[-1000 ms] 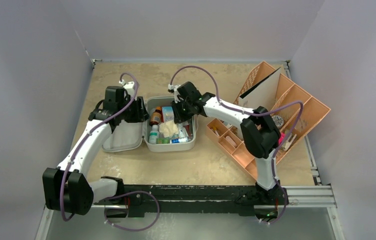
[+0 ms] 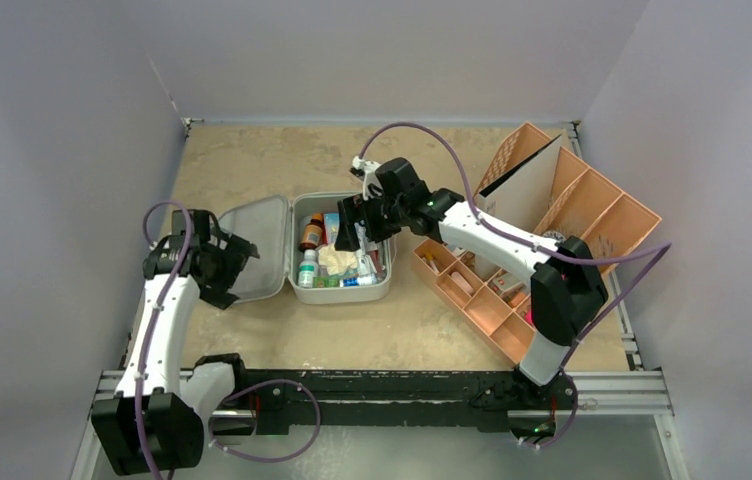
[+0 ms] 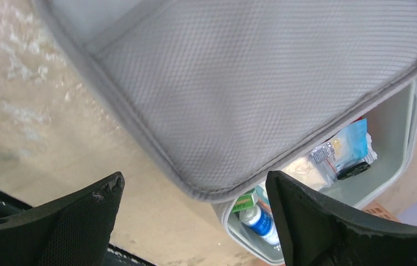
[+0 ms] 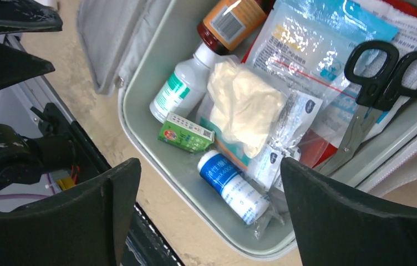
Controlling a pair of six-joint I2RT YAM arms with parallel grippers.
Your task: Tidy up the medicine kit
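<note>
The grey medicine box [image 2: 307, 295] lies open mid-table, its lid [image 2: 260, 240] flat to the left. It holds a brown bottle [image 4: 231, 25], white bottle [image 4: 176, 91], green box [image 4: 187, 133], blue-white tube [image 4: 234, 188], gloves [image 4: 248, 105], bags and black-handled scissors [image 4: 384, 77]. My left gripper [image 2: 239, 276] hangs open at the lid's outer left part, empty in the left wrist view. My right gripper [image 2: 352, 225] is open above the box, with nothing held between its fingers.
A peach divided organiser [image 2: 482, 305] with small items fills the table's right side, partly under the right arm. The back and front middle of the tabletop [image 2: 352, 340] are bare.
My left gripper has moved left and toward the front, away from the box, and opened. My right gripper has risen slightly from the box and stands open.
</note>
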